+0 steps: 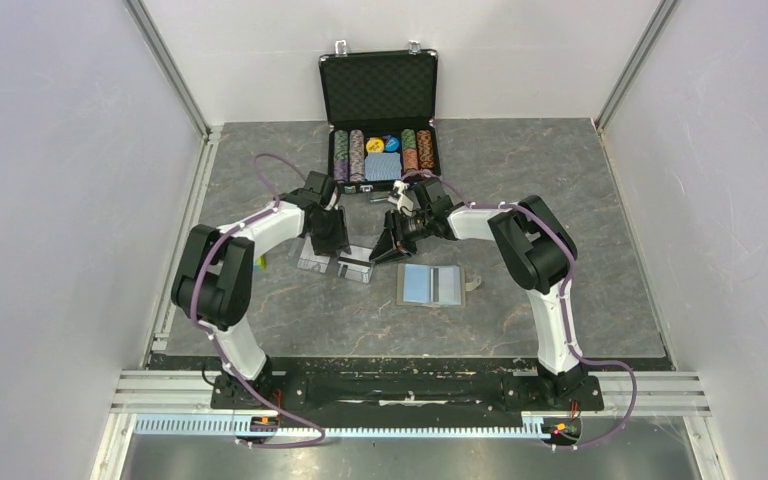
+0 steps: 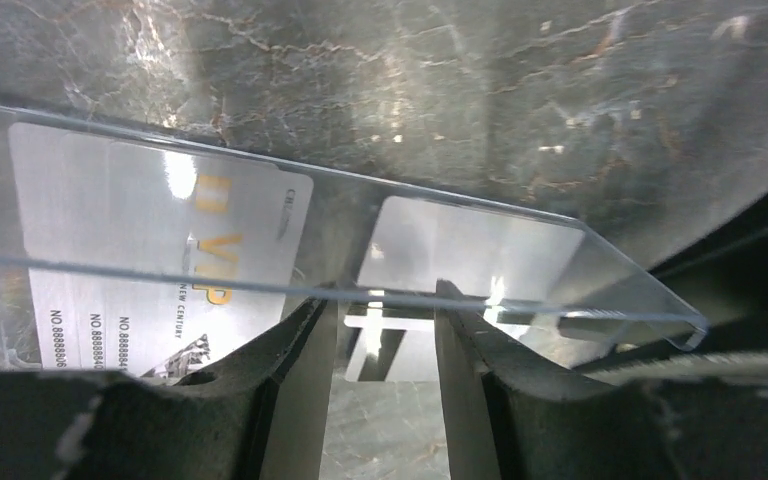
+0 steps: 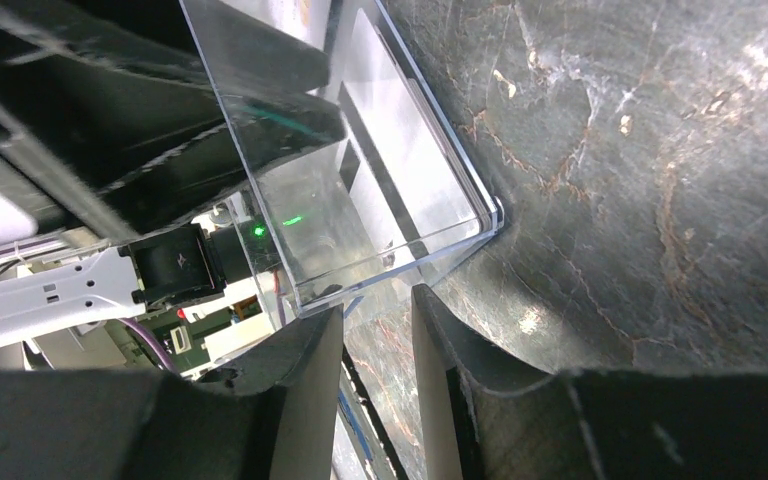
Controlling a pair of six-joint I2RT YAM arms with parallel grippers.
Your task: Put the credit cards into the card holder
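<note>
The clear card holder [image 1: 310, 258] lies left of centre with white cards in it. In the left wrist view, gold-lettered VIP cards [image 2: 110, 210] fill one compartment and plain cards [image 2: 470, 240] lie in the other. My left gripper is over the holder's long wall, fingers apart, a card edge showing beyond the gap. My right gripper is at the holder's end, fingers apart at its clear corner; whether they touch it I cannot tell.
An open case [image 1: 380, 85] of poker chips stands at the back. A tray [image 1: 433, 302] with blue and grey contents lies at the front right. The table's right side is otherwise clear.
</note>
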